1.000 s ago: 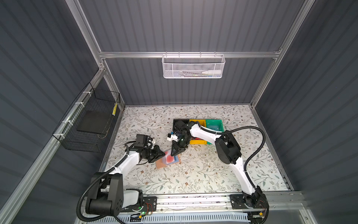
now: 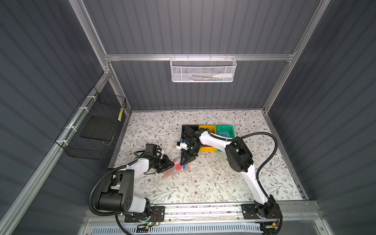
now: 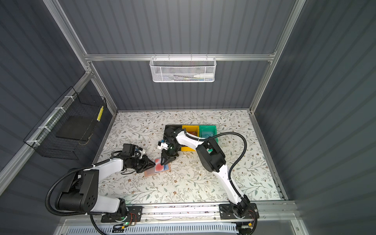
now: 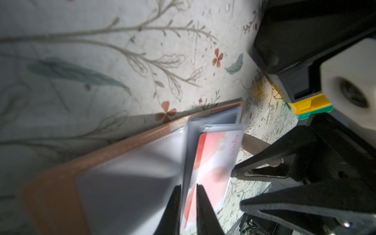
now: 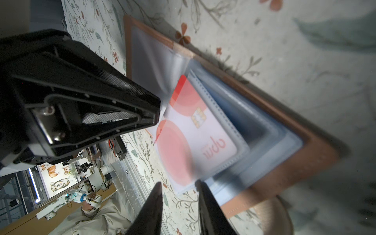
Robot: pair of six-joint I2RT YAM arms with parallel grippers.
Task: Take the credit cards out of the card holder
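Note:
A tan card holder (image 2: pixel 169 172) lies open on the floral surface at the front left, with clear sleeves. On its right part sits a red-and-white card, also in the right wrist view (image 5: pixel 188 148), in or on a sleeve. My left gripper (image 2: pixel 166 166) is over the holder's left part; its fingertips (image 4: pixel 199 190) are shut at the card's left edge, with nothing visible held. My right gripper (image 2: pixel 186 160) is at the holder's right side, its fingertips low near the card; whether it grips anything is unclear.
Black, yellow and green bins (image 2: pixel 224 129) stand behind the right arm. A black wire basket (image 2: pixel 94 129) hangs on the left wall and a white mesh basket (image 2: pixel 202 70) on the back wall. The table's right side is clear.
My left gripper and arm have shifted slightly toward the front, over the holder. The right gripper has barely moved.

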